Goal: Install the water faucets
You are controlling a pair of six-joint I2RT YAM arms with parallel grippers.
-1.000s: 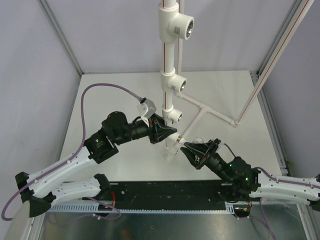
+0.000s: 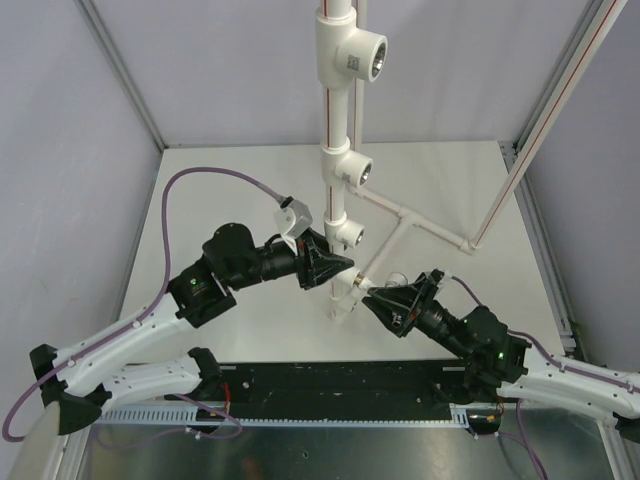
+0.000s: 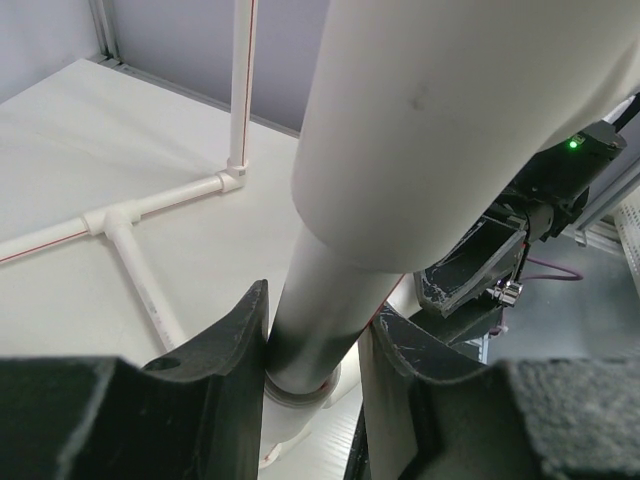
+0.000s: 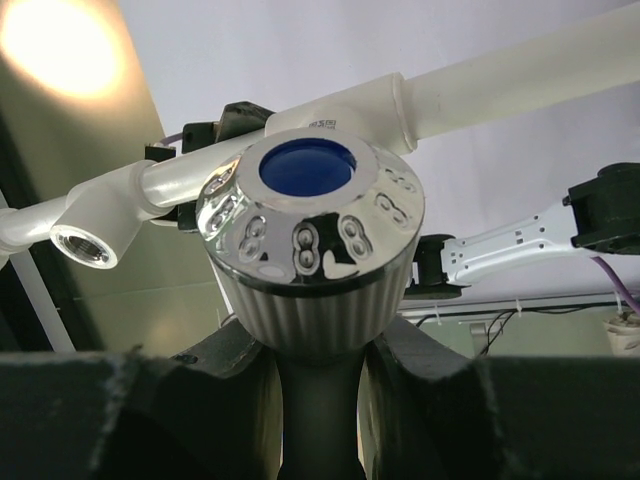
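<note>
The white upright pipe (image 2: 337, 110) carries several side sockets. My left gripper (image 2: 330, 262) is at its lower part; in the left wrist view its fingers close round the pipe (image 3: 325, 300) just below a fitting. My right gripper (image 2: 385, 300) is beside it, aimed at a lower socket. In the right wrist view a chrome faucet (image 4: 310, 250) with a blue cap sits between the right fingers, with the white pipe behind it. Where the faucet meets the socket is hard to see.
Branch pipes (image 2: 425, 225) run behind, joining a slanted pipe (image 2: 540, 130) at the right. The white board (image 2: 230, 330) is otherwise clear at left.
The right arm has shifted slightly, its wrist a little higher at the same socket. The left arm has not visibly moved.
</note>
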